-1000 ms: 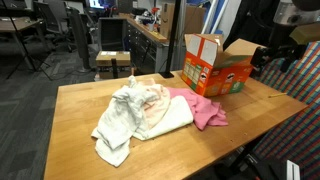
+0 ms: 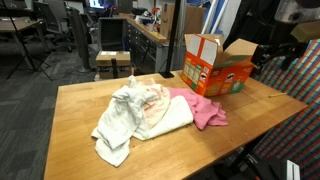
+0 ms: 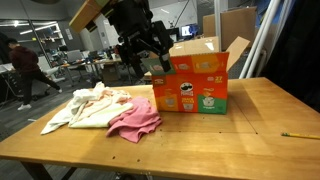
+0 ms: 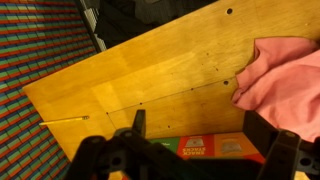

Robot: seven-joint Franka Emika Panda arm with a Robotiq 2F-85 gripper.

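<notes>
My gripper is open above the table, its two black fingers wide apart with nothing held between them. In exterior view 1 the gripper [image 2: 272, 58] hangs at the upper right, to the right of the orange box. A pile of cloths lies on the table: a white cloth [image 2: 118, 125], a cream cloth [image 2: 168, 117] and a pink cloth [image 2: 205, 109] nearest the box. The wrist view shows the pink cloth [image 4: 285, 85] at the right, apart from the fingers. The open cardboard box [image 3: 200, 88], orange and green with raised flaps, stands at the table's back right.
A pencil [image 3: 300, 136] lies on the bare wood right of the box. The table [image 2: 80, 110] is clear left of the cloths and along its front. A striped multicoloured surface [image 4: 35, 60] lies beyond the table's edge.
The arm at the right has shifted very slightly; the cloths and the box are unmoved.
</notes>
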